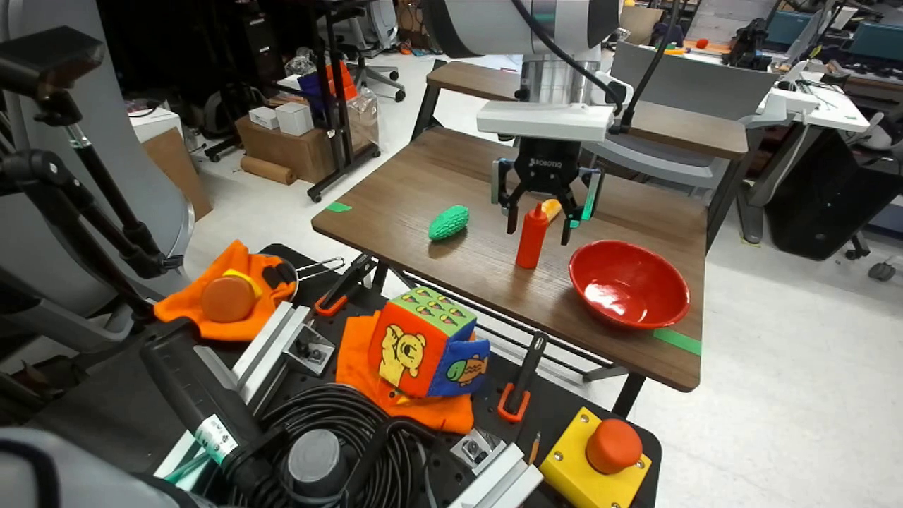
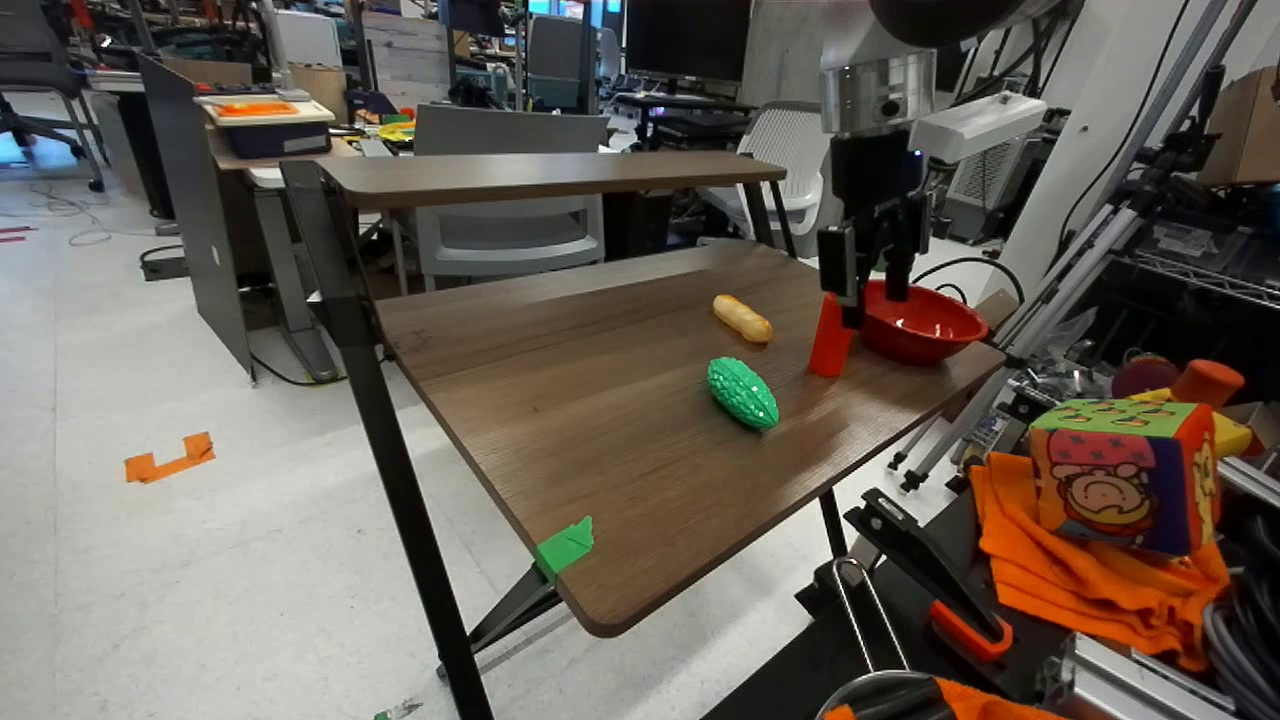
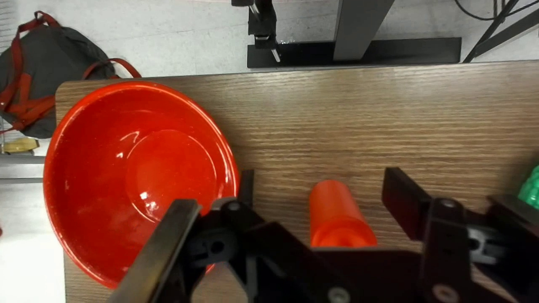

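A red squeeze bottle (image 1: pixel 530 240) stands upright on the brown table (image 1: pixel 406 195), left of a glossy red bowl (image 1: pixel 631 288). My gripper (image 1: pixel 540 232) is lowered round the bottle's upper part, one finger on each side. In the wrist view the bottle (image 3: pixel 336 209) shows between the spread fingers, with a gap on both sides, so nothing is gripped. The bowl (image 3: pixel 136 166) lies close to the left finger in that view. A green bumpy vegetable (image 2: pixel 743 392) rests on the table, and a yellow-orange elongated item (image 2: pixel 743 318) lies behind it.
A raised shelf (image 2: pixel 528 175) runs along the table's back. Green tape (image 2: pixel 565 545) marks a corner. Below the table's front edge, a black cart holds a soft picture cube (image 1: pixel 429 343) and several tools. The table's left part is clear.
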